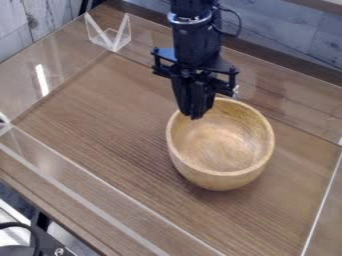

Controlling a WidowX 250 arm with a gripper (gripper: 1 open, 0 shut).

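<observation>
A light wooden bowl (225, 150) sits on the wooden table (94, 140), right of centre. The robot's black gripper (189, 100) hangs over the bowl's back-left rim, with its lower end at that rim. The arm hides part of the rim, and whether the fingers are open or shut on it cannot be made out.
Clear plastic brackets stand at the table's back left and left edge. A wall runs along the back right. The left and front of the table are otherwise bare. Dark cables lie at the bottom-left corner, off the tabletop.
</observation>
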